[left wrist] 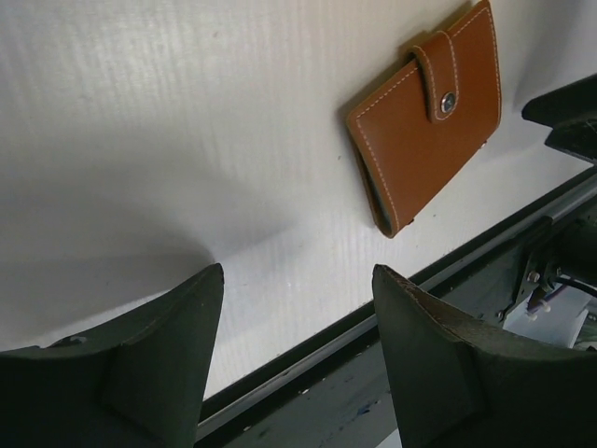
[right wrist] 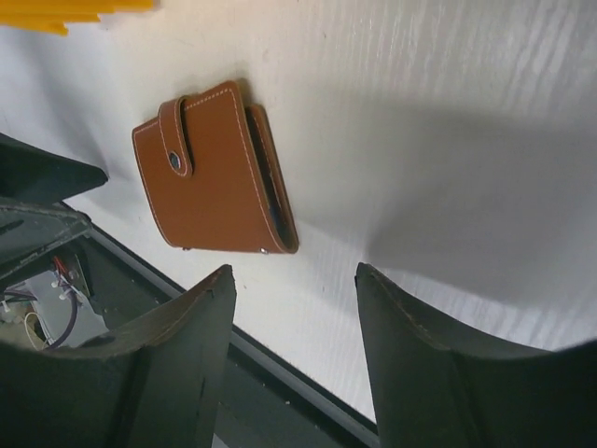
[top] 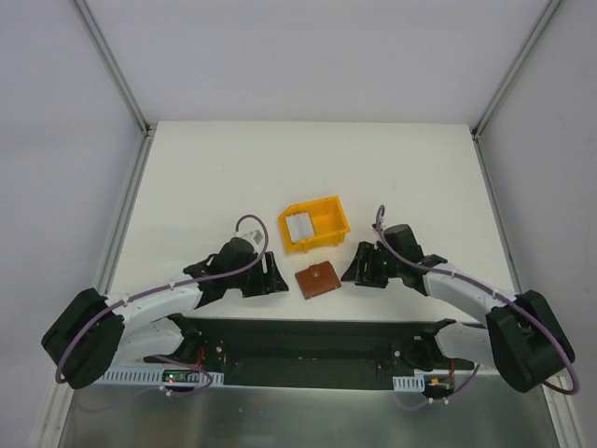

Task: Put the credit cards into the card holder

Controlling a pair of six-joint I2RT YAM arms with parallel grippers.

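Note:
A brown leather card holder with a snap strap lies closed on the white table, between my two grippers. My left gripper is just left of it, apart from it. In the left wrist view, a gap with only bare table separates the left gripper's fingers. On the other side, my right gripper is close to the card holder's right edge. The right wrist view shows its fingers apart and empty too. Behind the card holder, white-grey cards rest in the left part of a yellow tray.
The yellow tray's right compartment looks empty. Bare table stretches behind and to both sides of the tray. The table's front edge, with a dark rail, runs just in front of the card holder.

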